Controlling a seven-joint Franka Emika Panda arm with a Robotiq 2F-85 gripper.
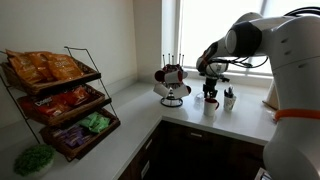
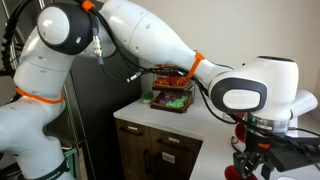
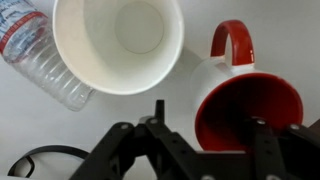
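Observation:
A white mug with a red inside and red handle stands under my gripper in the wrist view. The fingers are apart: one is outside the mug's left wall, and the other is over its dark red opening. No grip on the wall shows. In exterior view 1, the gripper points down at the mug on the counter. Part of the mug shows at the bottom of exterior view 2, near the gripper.
Close to the mug are a white cup and a clear bottle. A mug rack stands to the left, with a snack shelf farther left. Bare counter lies between rack and shelf.

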